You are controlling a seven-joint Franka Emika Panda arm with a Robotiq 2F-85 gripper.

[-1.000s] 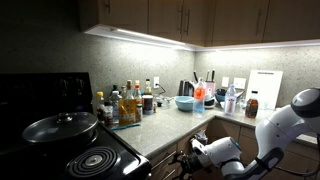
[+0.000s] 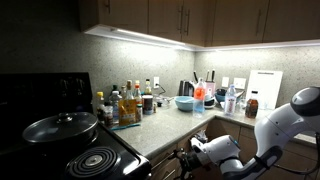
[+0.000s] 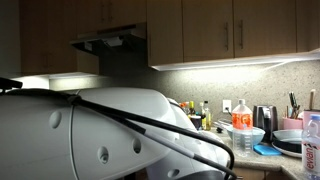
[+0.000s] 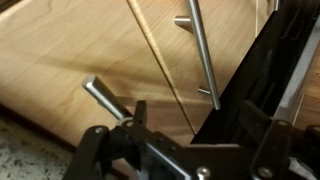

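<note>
In the wrist view my gripper stands open, its two dark fingers apart and nothing held between them. It faces light wood cabinet fronts (image 4: 75,45). A long metal bar handle (image 4: 204,50) rises ahead of the gap between the fingers. Another metal handle (image 4: 106,97) ends close to the left finger; whether they touch I cannot tell. From the first exterior view, the gripper (image 2: 184,160) is low at the cabinet fronts below the counter edge, dark and small. The second exterior view hides it behind the white arm (image 3: 110,140).
The stove (image 2: 75,155) with a lidded pan (image 2: 60,127) stands left of the gripper. Several bottles (image 2: 128,105) crowd the back counter. A large orange-labelled bottle (image 2: 199,98) and a blue bowl (image 2: 185,103) stand near the corner. The front counter (image 2: 160,130) has clear space.
The arm's hand has shifted slightly upward along the cabinet fronts, and its fingers have stayed open. The objects on the counter and stove look unmoved.
</note>
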